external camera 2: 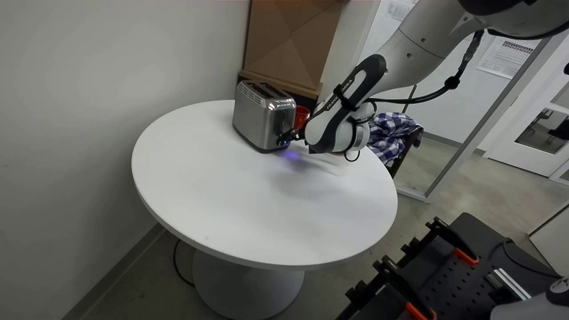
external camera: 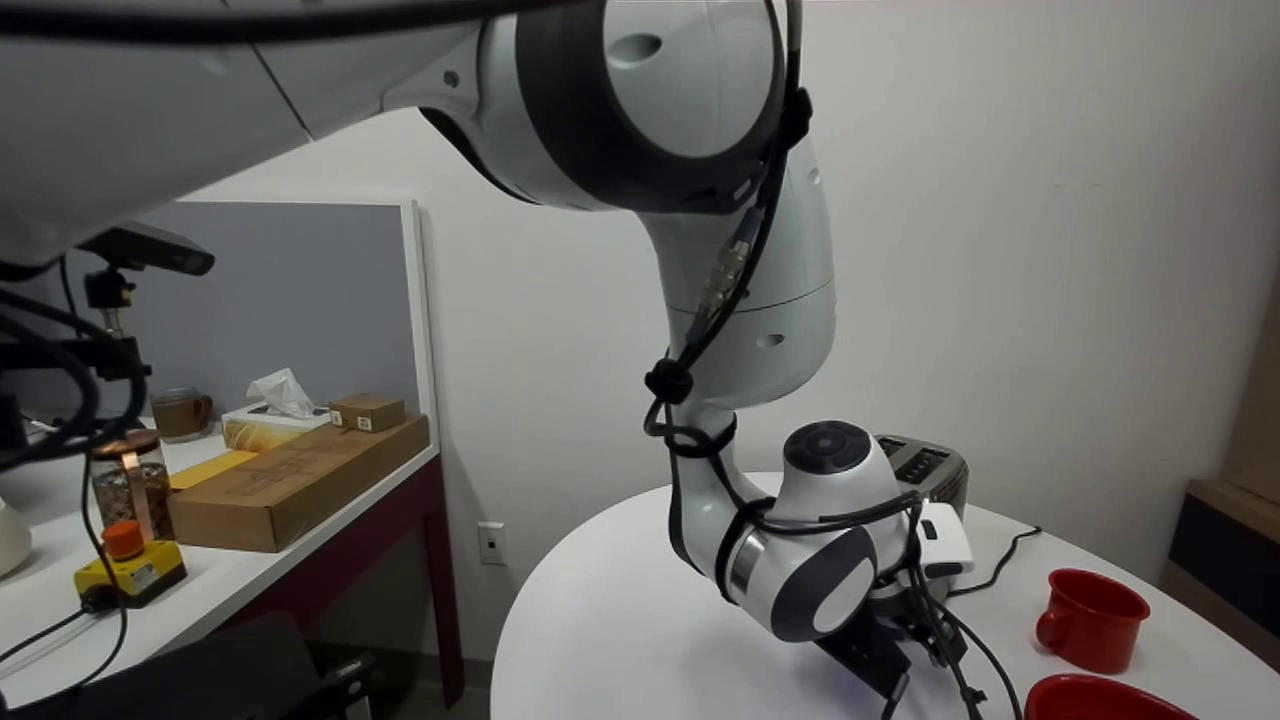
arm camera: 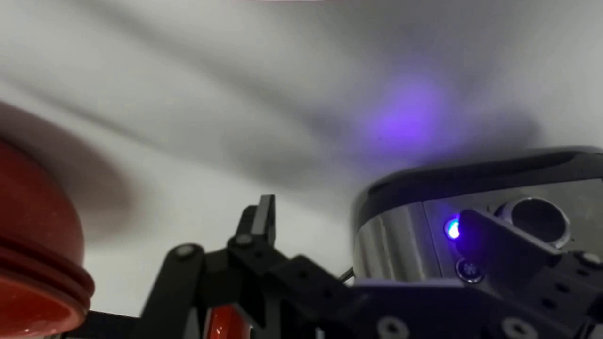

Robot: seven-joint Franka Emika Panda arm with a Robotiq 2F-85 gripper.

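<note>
A silver toaster point(external camera 2: 256, 114) stands on the round white table point(external camera 2: 213, 213). My gripper is at its control end, with its fingers spread wide. One finger point(arm camera: 503, 240) overlaps the toaster's panel beside a lit blue button point(arm camera: 452, 228); whether it touches is not clear. The other finger point(arm camera: 260, 226) hangs over bare table. The toaster's rounded corner shows between them. A black dial point(arm camera: 537, 220) and a snowflake button point(arm camera: 469, 270) are partly visible on the panel. From exterior view 1, my wrist hides most of the toaster point(external camera: 924, 466).
A red mug point(external camera: 1092, 620) and a red bowl point(external camera: 1104, 698) stand on the table near the gripper. The toaster's black cord point(external camera: 1002, 564) lies behind. Much of the table, away from the toaster and the red dishes, is bare.
</note>
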